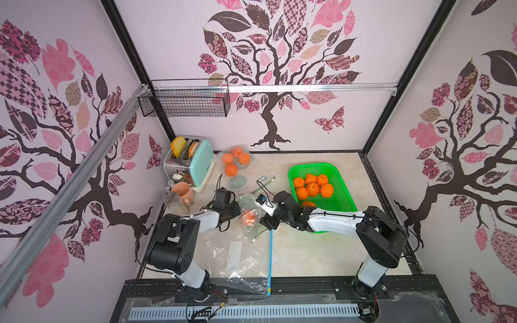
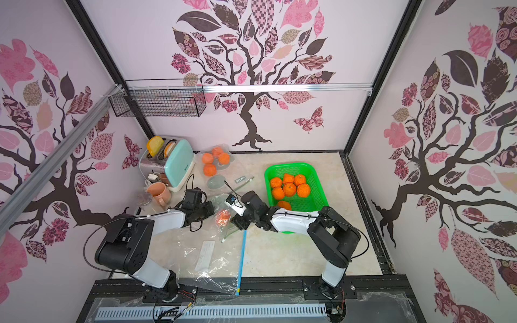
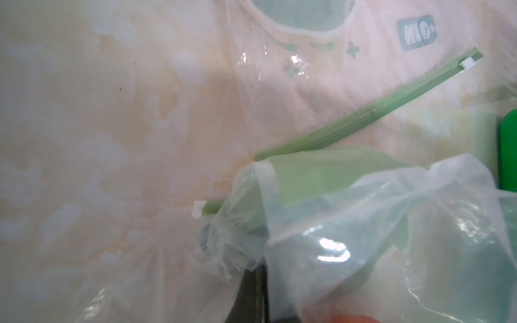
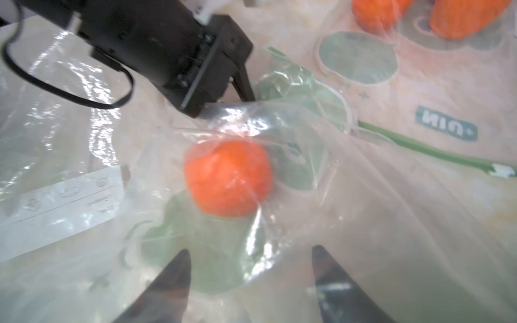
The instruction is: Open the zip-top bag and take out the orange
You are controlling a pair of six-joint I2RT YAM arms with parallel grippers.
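An orange (image 4: 229, 177) lies inside the clear zip top bag (image 4: 301, 161) with green print, between my two grippers. My left gripper is shut on the bag's film, which bunches around its fingertips at the bottom of the left wrist view. The bag film stretches from there towards the right arm. My right gripper stands with its fingers apart, over the film on the near side of the orange; nothing is clamped between them. Whether film covers the fingertips I cannot tell. From above, the right gripper (image 1: 265, 214) is just right of the orange.
A second zip bag holding several oranges (image 1: 235, 158) lies behind. The green basket (image 1: 339, 185) with oranges stands right, under the right arm. An empty clear bag (image 1: 215, 258) with a blue strip lies in front. A mug (image 1: 184, 191) and toaster-like rack (image 1: 202, 158) stand left.
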